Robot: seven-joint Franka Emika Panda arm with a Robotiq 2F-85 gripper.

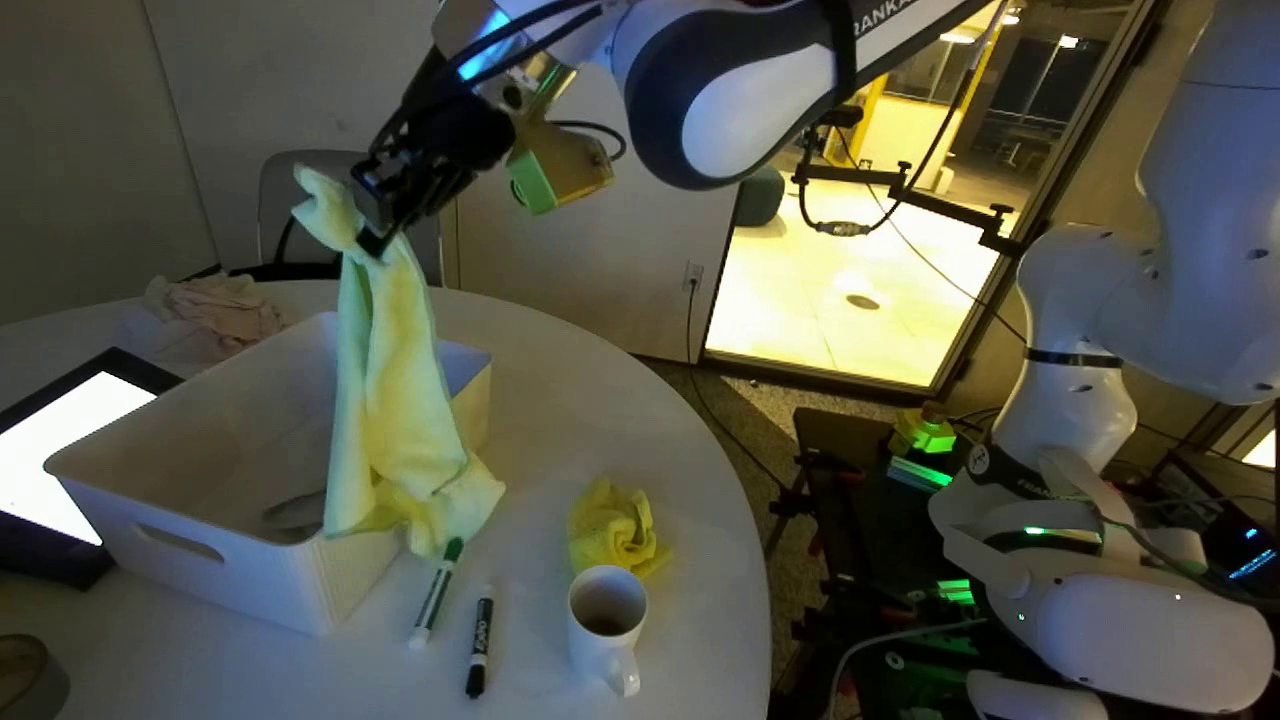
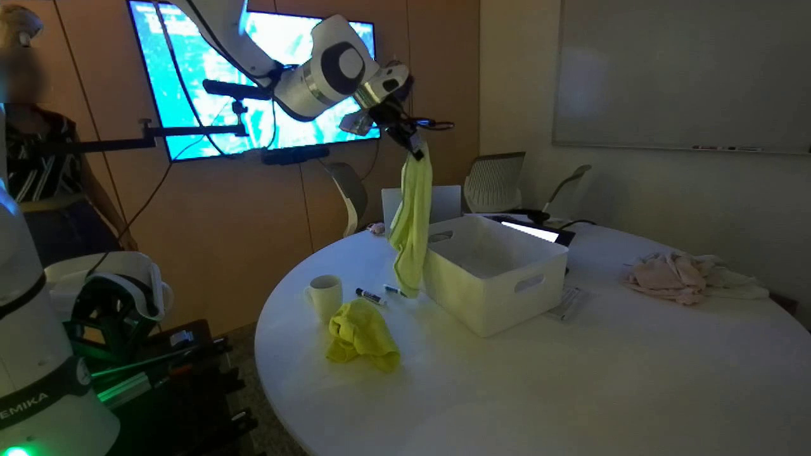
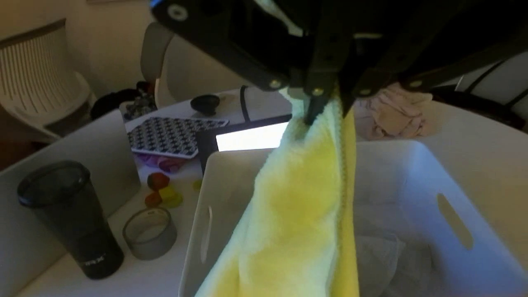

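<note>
My gripper (image 1: 369,230) is raised high, shut on the upper part of a pale yellow-green towel (image 1: 390,396). Most of the towel hangs straight down, while a short end pokes up beside the fingers. Exterior view 2 has the towel (image 2: 414,220) dangling at the side of the white bin (image 2: 494,285) that faces the mug. From the wrist, the towel (image 3: 302,213) covers part of the bin (image 3: 391,153), whose floor holds some clear, crumpled-looking material (image 3: 381,257). The fingertips are partly buried in the cloth.
A green marker (image 1: 437,594), a black marker (image 1: 480,642), a white mug (image 1: 606,618) and a crumpled yellow cloth (image 1: 614,528) lie on the near table. Beyond the bin are a tablet (image 3: 247,138), a dark tumbler (image 3: 74,222), a tape roll (image 3: 149,232) and pinkish cloth (image 3: 396,114).
</note>
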